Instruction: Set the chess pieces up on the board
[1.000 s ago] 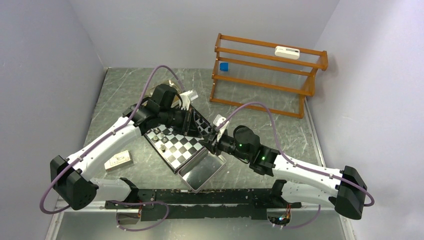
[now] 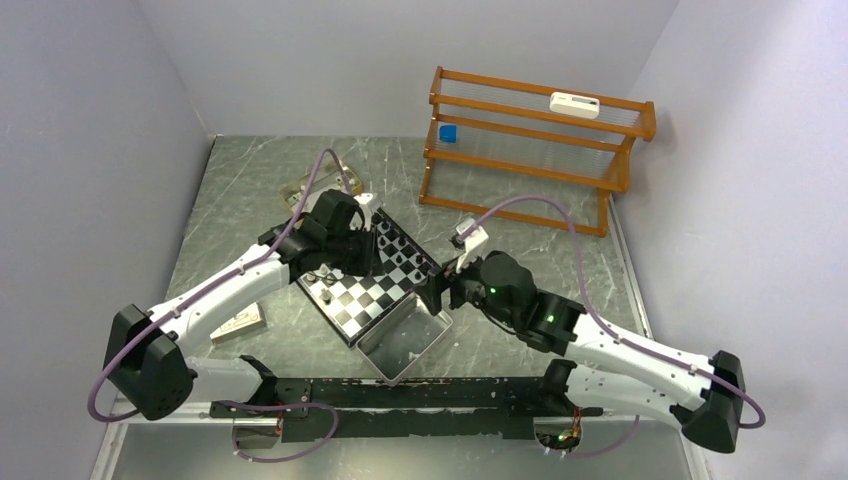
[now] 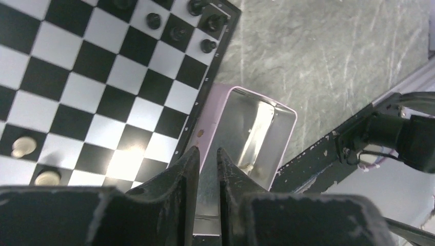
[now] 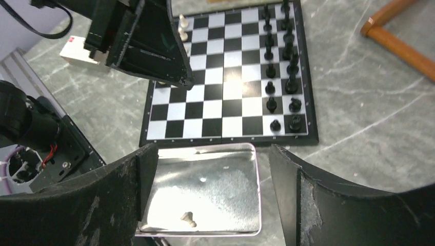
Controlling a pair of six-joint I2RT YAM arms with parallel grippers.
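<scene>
The chessboard (image 2: 355, 300) carries black pieces (image 4: 291, 86) along one side and a few white pieces (image 3: 23, 146) on the other. My left gripper is over the board's edge and the metal tray (image 2: 405, 340), its fingers a narrow gap apart, with no piece visible between them. My right gripper is wide open beside the board, over the tray, in which a small light piece (image 4: 187, 218) lies.
A wooden rack (image 2: 530, 160) stands at the back right. A box of pieces (image 2: 295, 190) is behind the board, partly hidden. A pale box (image 2: 238, 320) lies at the left.
The two grippers, close together a second ago, have moved apart, my left to the left. The right gripper has opened, and a small piece now shows in the tray.
</scene>
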